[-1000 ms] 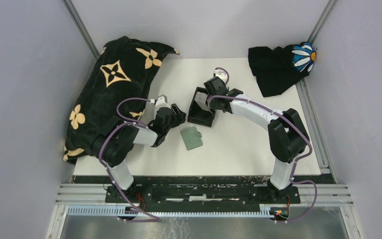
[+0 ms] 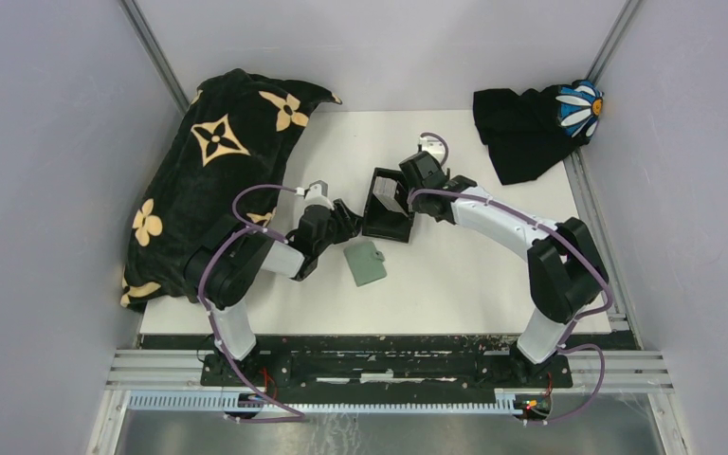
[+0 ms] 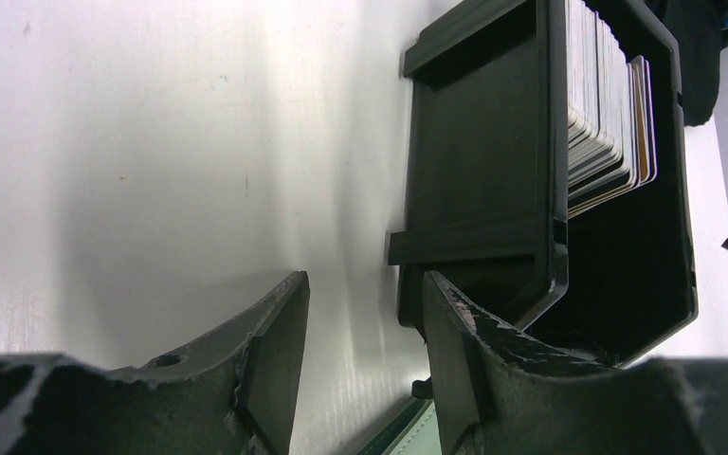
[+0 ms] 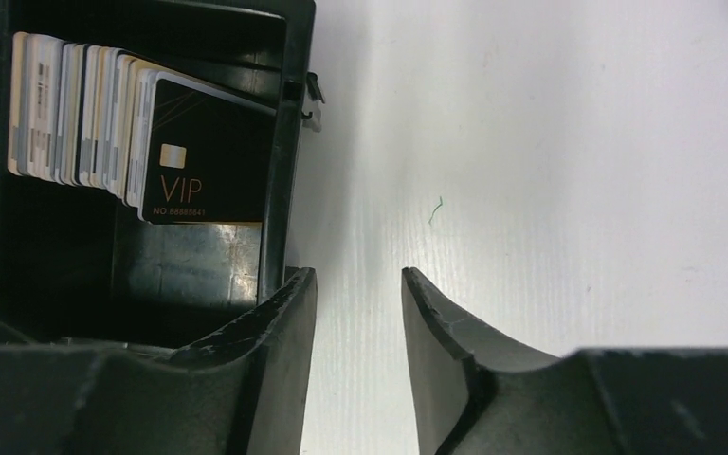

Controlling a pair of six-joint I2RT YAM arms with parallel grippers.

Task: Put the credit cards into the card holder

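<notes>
Credit cards (image 4: 76, 114) stand as a packed row inside the black open-topped box (image 4: 190, 275), filling one end of it. A black VIP card (image 4: 213, 161) faces outward at the end of the row. My left gripper is open with nothing between its fingers; its right finger (image 3: 450, 332) overlaps the near lower corner of the box in the left wrist view, contact unclear. On the box's right side my right gripper also stands open and empty, its left finger (image 4: 289, 322) close against or just over the box wall.
In front of the box lies a flat green piece (image 2: 366, 263) on the white table (image 2: 455, 294). A dark patterned cushion (image 2: 218, 161) fills the left side, and a black cloth (image 2: 521, 133) lies at the back right. Front right is clear.
Both arms have drifted a little to the right, the right one also slightly toward the front. The box with its cards has shifted slightly to the right too. The green piece has stayed put.
</notes>
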